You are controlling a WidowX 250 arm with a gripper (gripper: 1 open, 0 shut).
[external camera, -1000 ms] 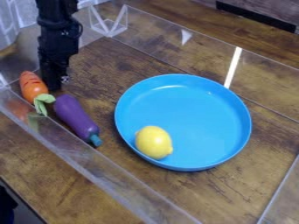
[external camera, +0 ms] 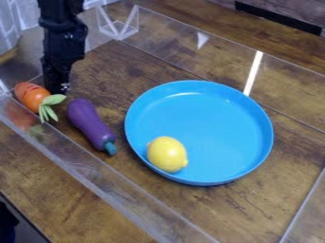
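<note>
My black gripper is low at the upper left, just behind an orange toy carrot with green leaves. Its tips are small and dark, and I cannot make out anything between them. A purple toy eggplant lies right of the carrot. A blue plate sits at the right, holding a yellow lemon near its front-left.
Clear plastic walls border the wooden surface, one running diagonally along the lower left close to the carrot. Bare wood lies behind the plate and between my gripper and the plate.
The carrot has shifted slightly, its leaves now pointing more toward the right. My gripper has moved only slightly.
</note>
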